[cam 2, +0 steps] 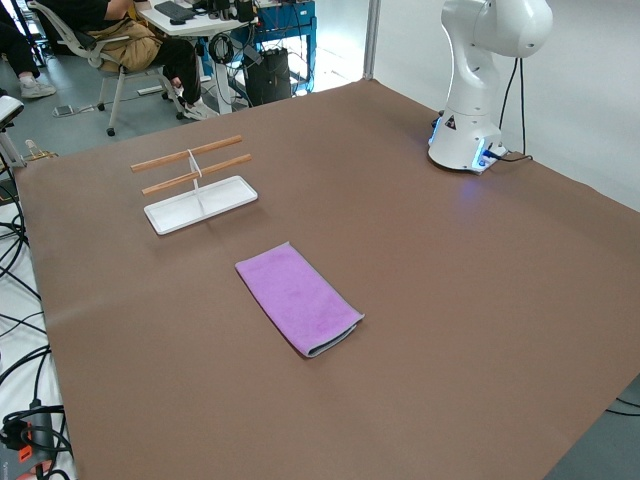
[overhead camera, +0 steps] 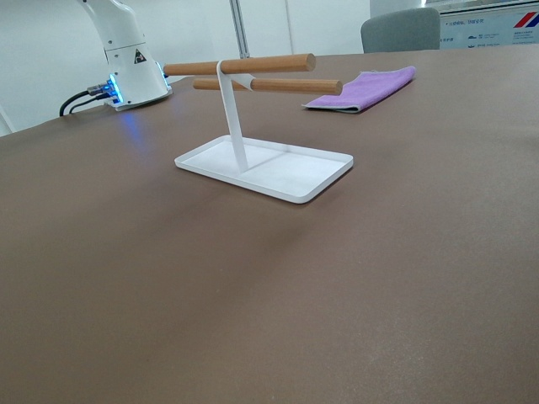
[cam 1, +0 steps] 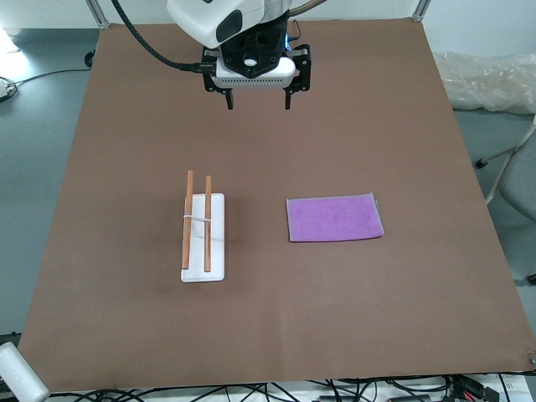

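In the left view my gripper [cam 1: 260,99] hangs at the table's far edge, its two black fingers apart with nothing between them. On the brown table a white rack [cam 1: 215,251] with two wooden bars [cam 1: 208,230] stands left of centre, and a folded purple cloth [cam 1: 333,219] lies flat to its right, apart from it. The top view shows the rack [overhead camera: 299,172] upright on its tray base, with the cloth [overhead camera: 362,88] behind it. In the right view the rack [cam 2: 215,200] and cloth [cam 2: 300,298] lie well away from the arm's base [cam 2: 465,140]; the gripper is out of frame there.
The brown table [cam 1: 268,327] is otherwise clear. Cables run along its near edge in the left view. A chair [cam 1: 519,176] stands off the right side, and people sit at a desk beyond the table in the right view.
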